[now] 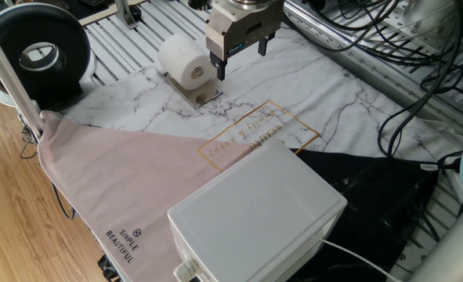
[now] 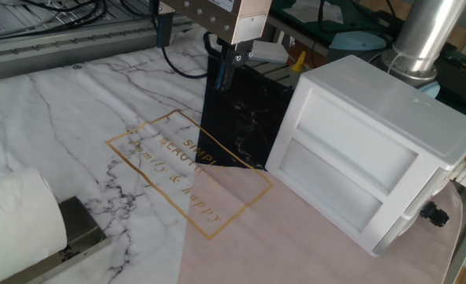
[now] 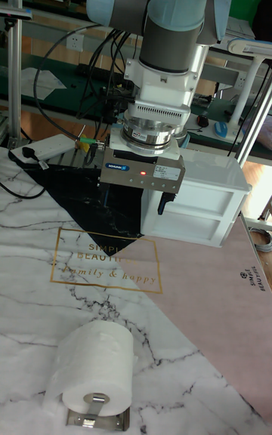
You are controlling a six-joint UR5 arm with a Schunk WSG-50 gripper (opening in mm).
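My gripper hangs above the marble-patterned cloth, its two dark fingers wide apart and nothing between them. In exterior view 3 the gripper appears between the paper roll and the arm's base, up off the table. A white paper roll is mounted on a metal holder, apart from the fingers. The same roll stands out in the foreground of exterior view 3. A white drawer box rests where the pink and black parts of the cloth meet, its drawer fronts closed.
Dark cables lie along the table's far right side in exterior view 1. A large black ring-shaped object stands at the left edge. The cloth's gold-framed lettering and the pink area are clear.
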